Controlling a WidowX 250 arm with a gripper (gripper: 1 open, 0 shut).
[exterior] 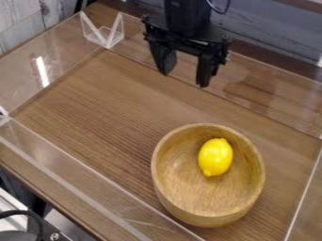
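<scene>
A black gripper (185,62) hangs over the back middle of the wooden table, its two fingers apart with nothing between them. In the front right, a round tan wooden bowl (171,188) holds a yellow lemon-like object (216,157), which lies right of the bowl's middle. The gripper is well behind and above the bowl.
A clear plastic holder (104,28) stands at the back left. The table (88,122) is otherwise bare across its middle and left. Clear edging runs along the sides, and a black cable shows at the lower left corner.
</scene>
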